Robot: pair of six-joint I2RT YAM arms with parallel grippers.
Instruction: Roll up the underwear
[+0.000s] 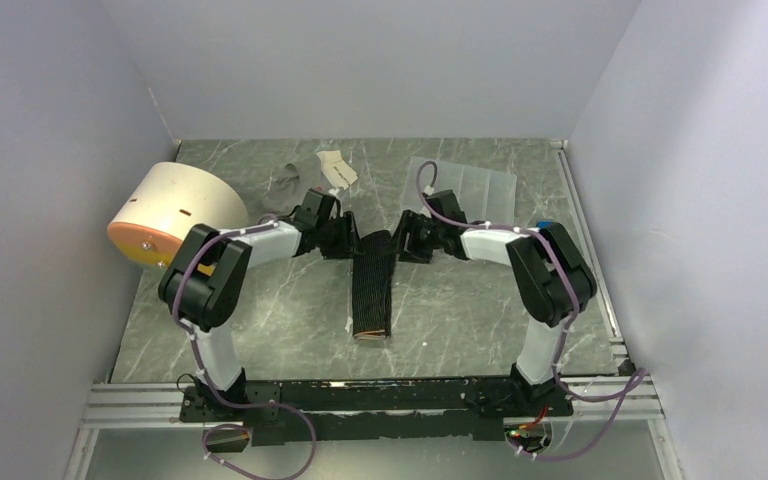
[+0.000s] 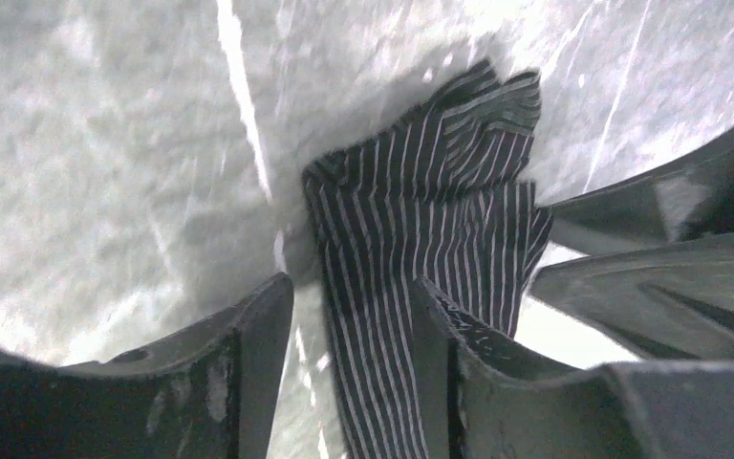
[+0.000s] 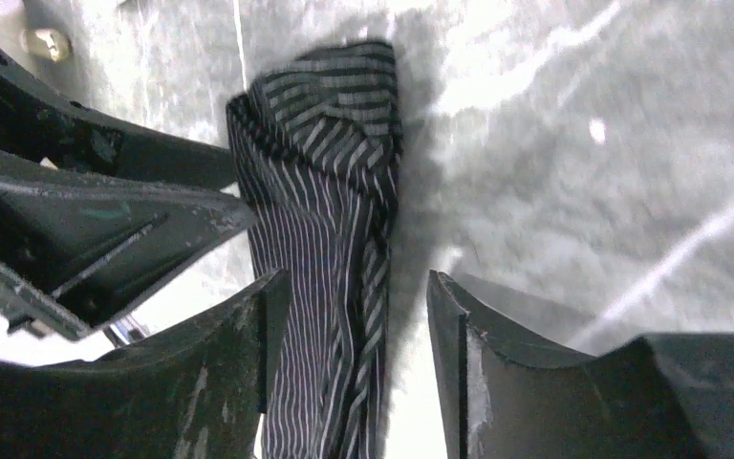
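Note:
Dark pinstriped underwear [image 1: 371, 290] lies as a long folded strip on the grey marble table [image 1: 290, 320], its far end bunched and creased [image 2: 420, 143]. My left gripper [image 1: 348, 240] is at the far end's left side, fingers apart, with no cloth visibly held in the left wrist view. My right gripper [image 1: 407, 235] stands opposite on the right, also open, its fingers beside the cloth's edge in the right wrist view. Each gripper shows in the other's wrist view close to the bunched end.
A white-and-orange cylinder [image 1: 175, 205] stands at the left. Grey cloth with a pale label [image 1: 337, 168] and a translucent divided tray [image 1: 485, 190] lie at the back. A blue block [image 1: 543, 224] is partly hidden by the right arm. The front of the table is fairly clear.

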